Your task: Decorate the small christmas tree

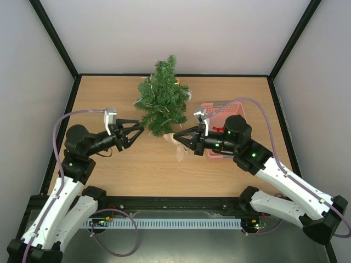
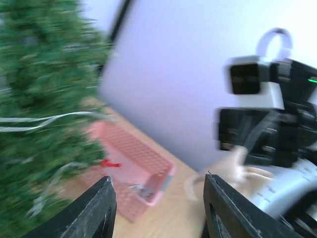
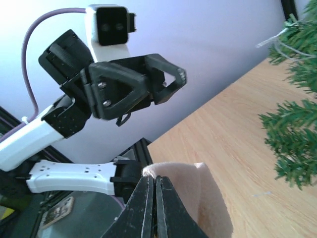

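The small christmas tree [image 1: 162,98] stands at the back middle, with pale strands on its branches and some ornaments at its right side. My right gripper [image 1: 178,136] is shut at the tree's lower front, a pale cream cloth-like piece [image 3: 200,198] hanging at its fingertips. My left gripper [image 1: 139,127] is open left of the tree's lower front, nothing between its fingers; in the left wrist view green branches fill the left side.
A pink basket [image 1: 238,110] with red and grey items stands right of the tree, partly behind my right arm. The front middle and left back of the table are clear.
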